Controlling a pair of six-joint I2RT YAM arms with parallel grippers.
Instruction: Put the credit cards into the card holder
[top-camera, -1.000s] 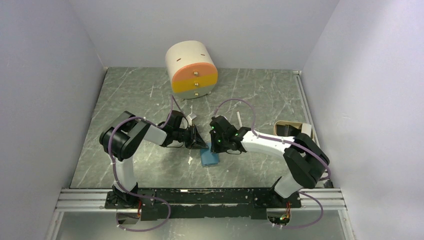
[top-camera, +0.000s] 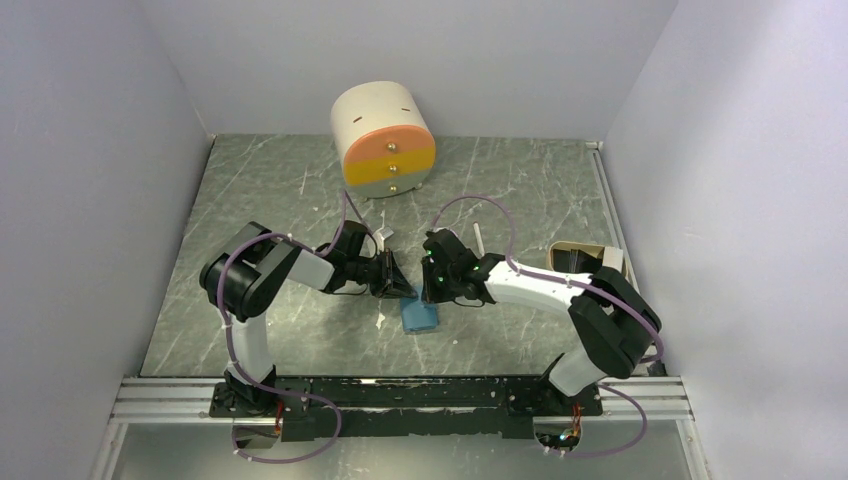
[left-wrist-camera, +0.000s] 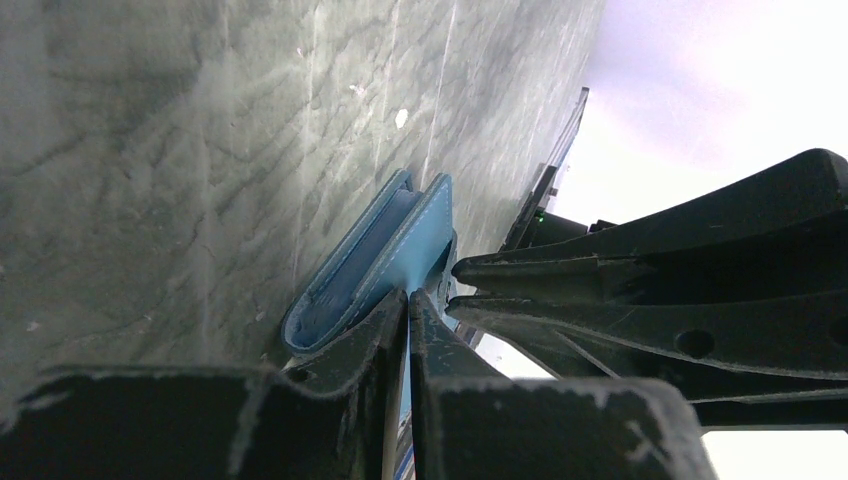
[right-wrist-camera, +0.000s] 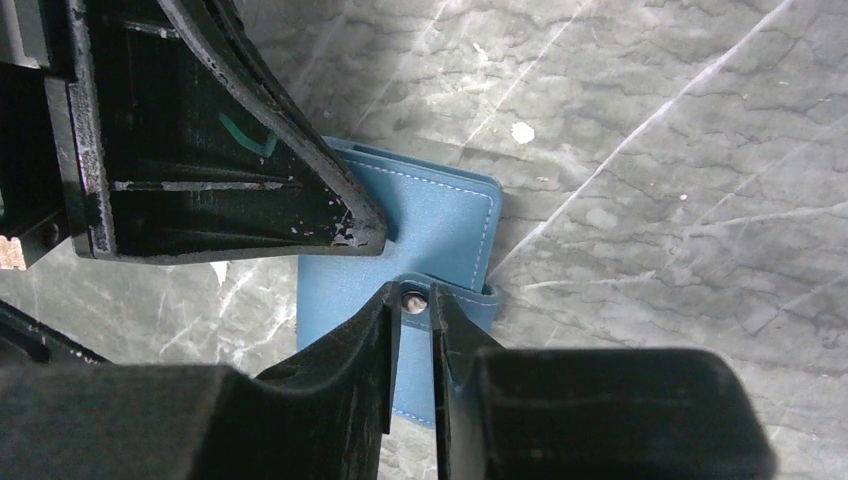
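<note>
The blue card holder (top-camera: 419, 316) lies on the marbled table between both arms. Its stitched face (right-wrist-camera: 440, 205) and a strap with a round metal snap (right-wrist-camera: 414, 302) show in the right wrist view. My left gripper (top-camera: 409, 292) is at the holder's upper edge, its fingertips nearly together; whether they pinch it is unclear. In the left wrist view the holder's open slot (left-wrist-camera: 365, 260) lies just beyond those tips. Slightly parted, my right gripper has its fingertips on either side of the snap. No card can be made out for certain.
A tan tray (top-camera: 556, 251) with black and white items stands at the right edge. At the back is a rounded cabinet (top-camera: 380, 110) with coloured drawers. A thin white stick (top-camera: 478, 238) lies behind the right arm. Front-left table is clear.
The right gripper moved slightly right. The left arm and the holder show no clear movement.
</note>
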